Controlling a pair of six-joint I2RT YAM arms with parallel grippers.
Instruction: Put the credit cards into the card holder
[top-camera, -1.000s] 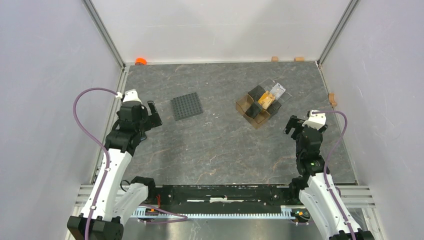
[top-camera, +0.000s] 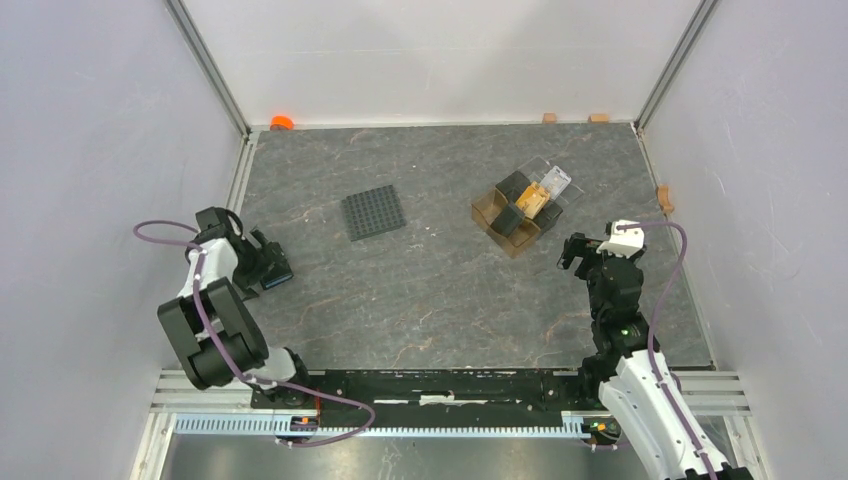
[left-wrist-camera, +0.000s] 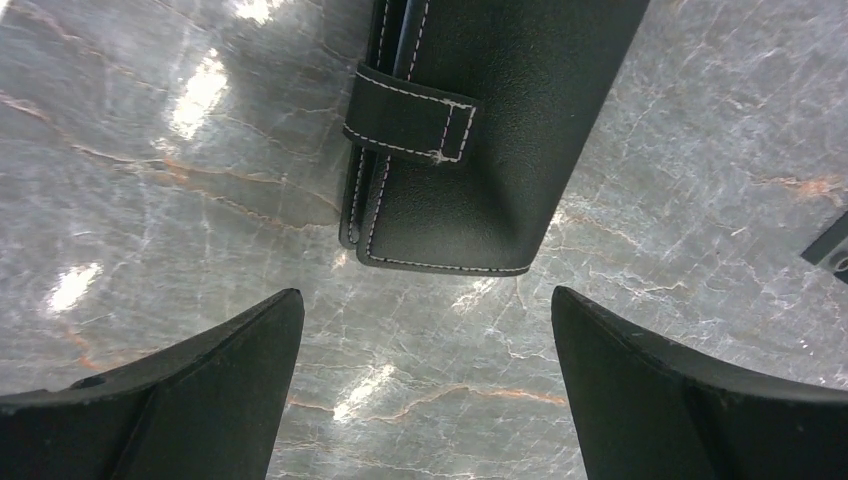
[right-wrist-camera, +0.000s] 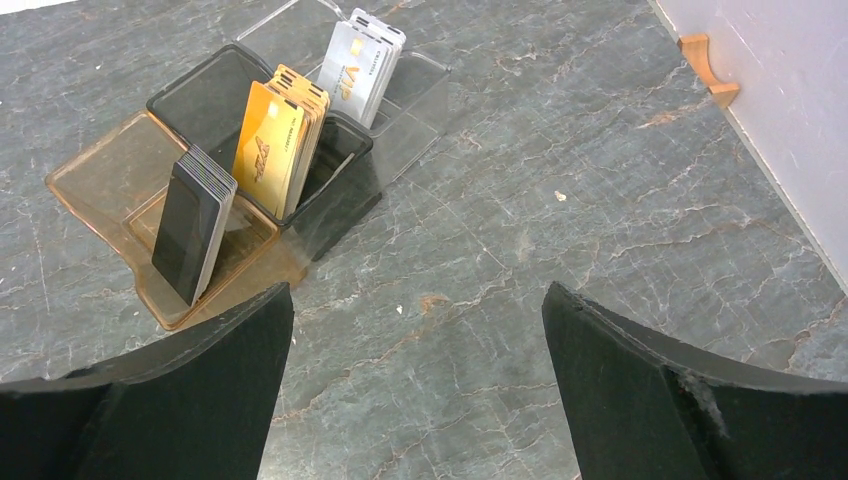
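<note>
A black stitched card holder (left-wrist-camera: 450, 200), its strap (left-wrist-camera: 412, 115) closed over one side, lies on the table at the left. My left gripper is open, pointing down just short of the holder's near end with nothing between its fingers. On the right, the credit cards stand in tilted stacks: black cards (right-wrist-camera: 192, 225) in an amber bin, gold cards (right-wrist-camera: 278, 140) in a smoky bin, silver cards (right-wrist-camera: 360, 65) in a clear bin. My right gripper hangs open and empty, apart from these bins. In the top view the left arm partly hides the holder (top-camera: 278, 276).
A dark square grid mat (top-camera: 373, 212) lies left of the table's middle. An orange piece (top-camera: 282, 123) sits at the back left corner, and a wooden block (top-camera: 664, 198) by the right wall. The table's centre and front are clear.
My left arm has folded back and moved left, its gripper now lower and beside the card holder, which shows more than before. The right gripper has shifted slightly left; the card bins stay put.
</note>
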